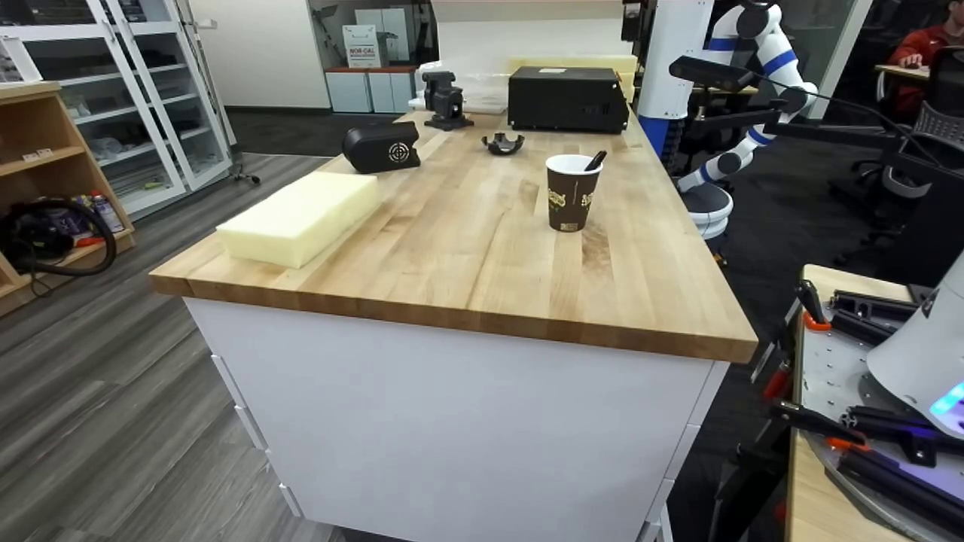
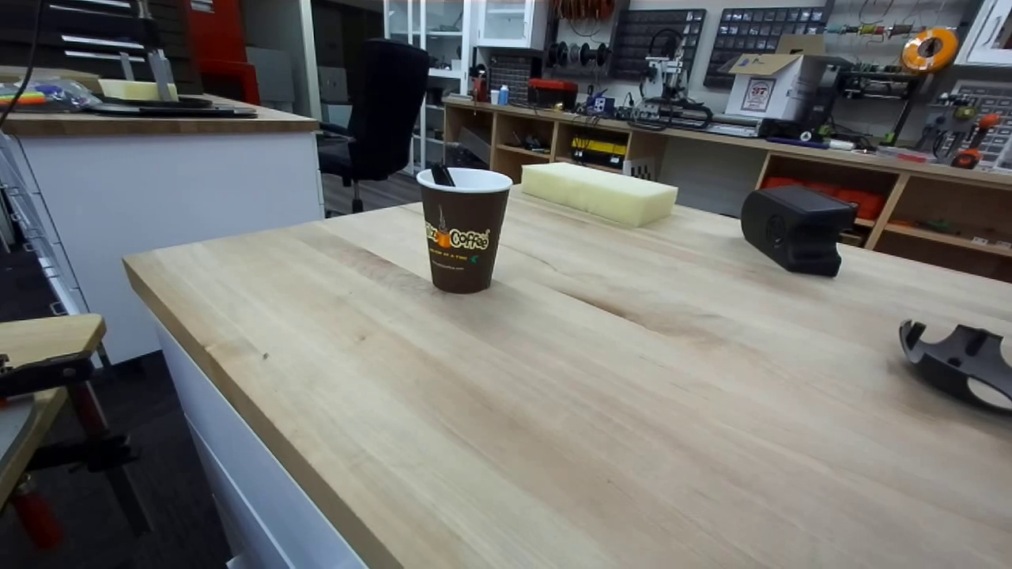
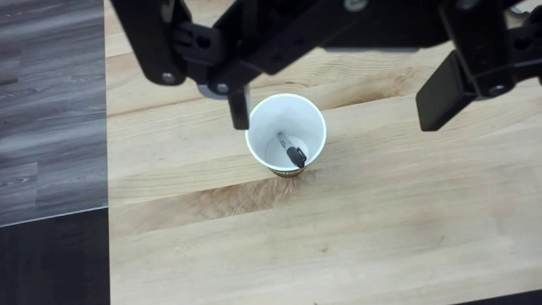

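Observation:
A dark brown paper cup (image 1: 568, 200) with a white rim stands upright on the wooden table, nearer its right edge in exterior view 1. Inside it leans a black-capped marker (image 3: 294, 153), its cap end poking past the rim in both exterior views. My gripper is open, its two fingers wide apart and nothing held. From the wrist camera, above the table, the cup (image 3: 287, 133) appears between the fingers, close to the left one. How high the fingertips are over the cup I cannot tell. Exterior view 1 shows only the gripper's tip, at its top edge.
A pale yellow foam block (image 1: 303, 217) lies at the table's left edge. Farther back are a black speaker-like object (image 1: 381, 147), a curved black part (image 1: 502, 143), a black clamp-like device (image 1: 444, 101) and a large black box (image 1: 569, 99). Bare wood (image 2: 531, 417) surrounds the cup.

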